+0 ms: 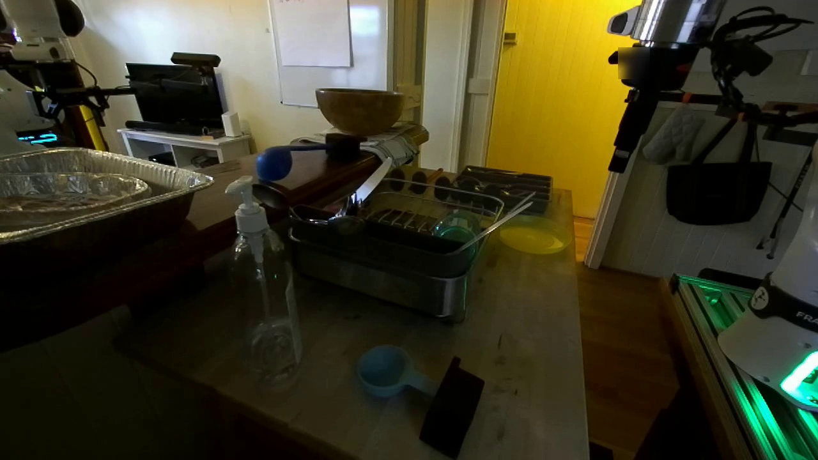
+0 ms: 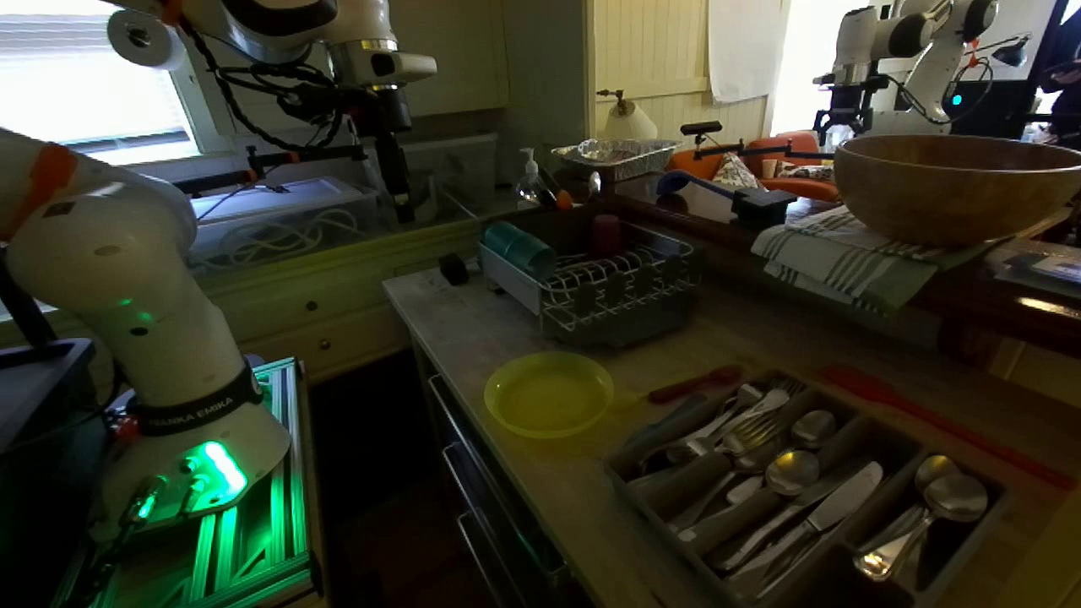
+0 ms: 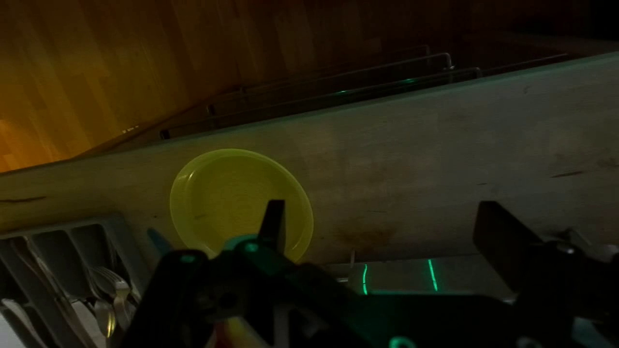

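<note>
My gripper is open and empty, its two dark fingers wide apart above the counter. In exterior view 1 the gripper point(image 1: 619, 157) hangs high on the right, well clear of the counter. A yellow plate point(image 2: 548, 393) lies flat between the dish rack point(image 2: 618, 294) and the cutlery tray point(image 2: 699, 537). From the wrist, the left fingertip overlaps the yellow plate point(image 3: 232, 185) in the picture, with height between them. A teal cup point(image 2: 518, 250) and a red cup point(image 2: 605, 235) are in the rack.
A pump bottle point(image 1: 268, 322), a light blue scoop point(image 1: 385, 371) and a black block-like object point(image 1: 454, 406) occupy the counter's near end in exterior view 1. A wooden bowl point(image 2: 958, 187) sits on the raised ledge. Bare counter point(image 3: 435, 156) stretches beside the plate.
</note>
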